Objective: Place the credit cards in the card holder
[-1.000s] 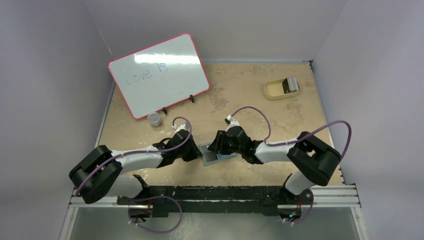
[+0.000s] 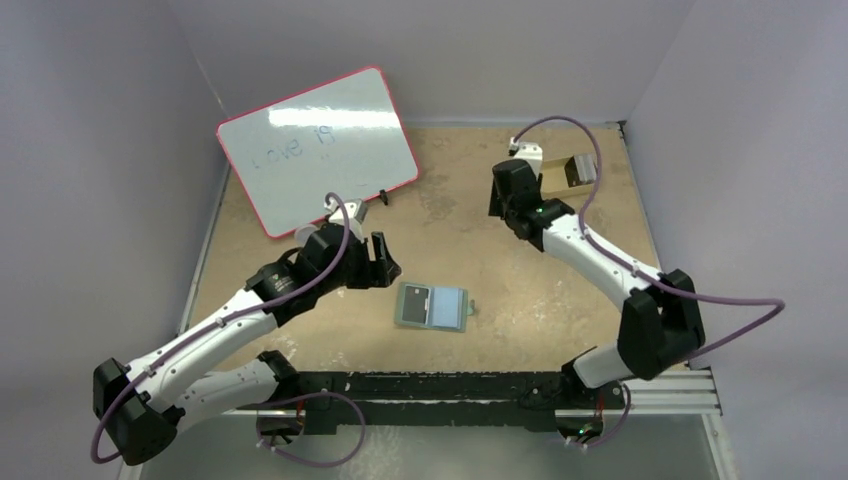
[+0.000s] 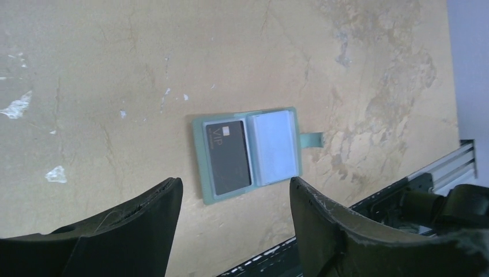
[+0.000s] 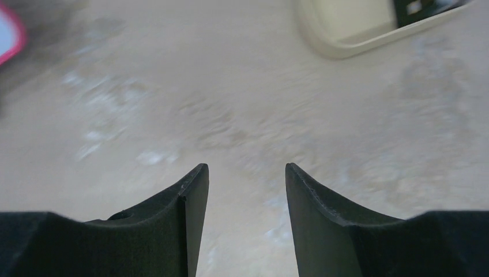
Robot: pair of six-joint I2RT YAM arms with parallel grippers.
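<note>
The card holder (image 2: 447,326) lies open and flat near the table's front middle, with a small tab on its right side. In the left wrist view, a dark card (image 3: 228,157) marked VIP sits in its left half, and the right half is pale blue. My left gripper (image 2: 388,261) hovers to the holder's upper left, its fingers (image 3: 147,213) parted and empty. Cards (image 2: 581,170) stand in a beige tray (image 2: 553,180) at the back right. Left of that tray, my right gripper (image 2: 494,208) is open over bare table, nothing between its fingers.
A whiteboard (image 2: 330,155) with a pink-red rim fills the back left. A round clear container (image 2: 304,233) stands beside it, partly hidden by the left arm. The table between the holder and the tray is clear.
My right gripper has left the holder, going back and right toward the tray. My left gripper has moved up and away from the holder's edge and opened. The holder now lies fully in view.
</note>
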